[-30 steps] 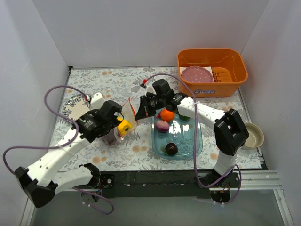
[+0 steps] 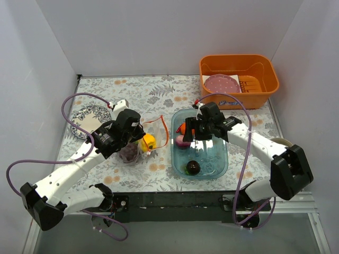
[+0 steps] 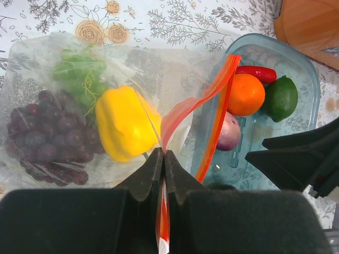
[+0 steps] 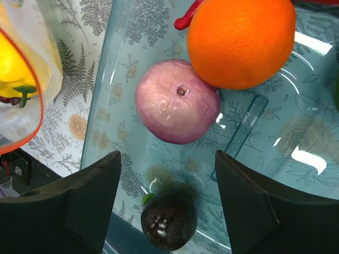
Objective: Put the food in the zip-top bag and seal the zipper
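Observation:
A clear zip bag (image 3: 169, 66) with an orange-red zipper edge lies partly open, its mouth facing the tray. Inside it are dark grapes (image 3: 50, 132), a green bunch (image 3: 79, 76) and a yellow pepper (image 3: 124, 121). My left gripper is shut on the bag's edge. Over the blue tray (image 2: 220, 172) my right gripper stands open, nothing between its fingers. Ahead of those fingers sits a pinkish-purple onion (image 4: 177, 100), touching an orange (image 4: 241, 42). A dark round vegetable (image 4: 168, 219) is nearer the tray's front. A red pepper (image 3: 257, 73) and a lime (image 3: 280, 99) lie behind.
At the back right stands an orange bin (image 2: 238, 63) with a pink dotted plate (image 2: 222, 83) inside. A patterned plate (image 2: 79, 114) is at the left, partly behind the left arm. A beige bowl (image 2: 282, 142) shows behind the right arm. Bare tablecloth lies in front of the bag.
My right gripper was beside the bag's edge; it has moved right, opened, and is over the tray. The left gripper shifted slightly right with the bag, whose mouth has spread wider.

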